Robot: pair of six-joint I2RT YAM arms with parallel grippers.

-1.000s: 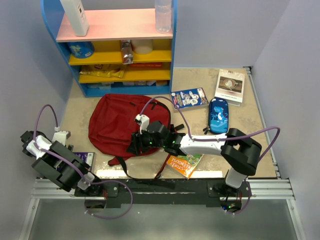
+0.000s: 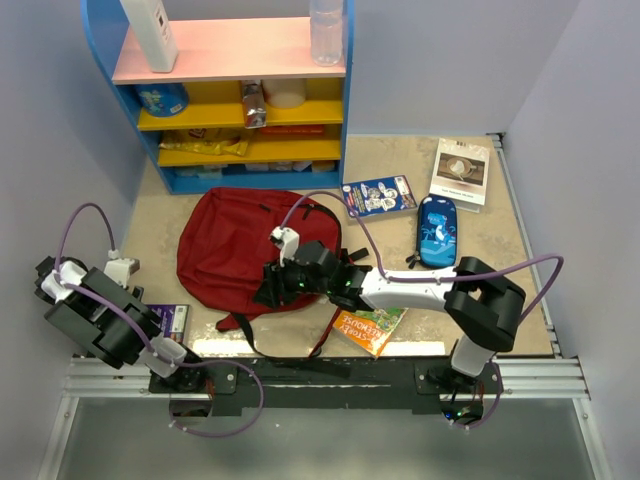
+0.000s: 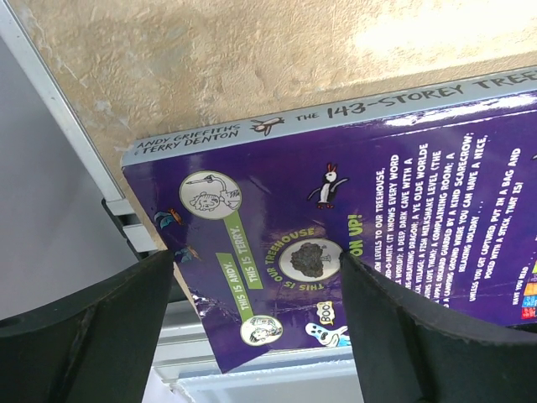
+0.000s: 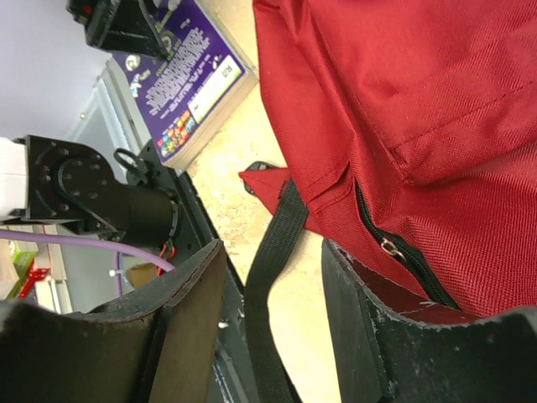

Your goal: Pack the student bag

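Note:
A red bag lies flat mid-table, its black strap and a zipper edge showing in the right wrist view. Over the bag's front part hangs my right gripper; its fingers stand apart, with no object between them. A purple book rests back cover up at the table's front left corner. Above it my left gripper is open, its fingers apart and nothing gripped. From the top, the left arm covers part of this book.
Right of the bag lie a blue boxed book, a blue pencil case, a white-covered book and an orange-green book, partly under the right arm. A shelf stands behind the bag.
In the top view, my left arm has shifted slightly left and toward the back, uncovering little more of the purple book. The right arm and bag look unchanged.

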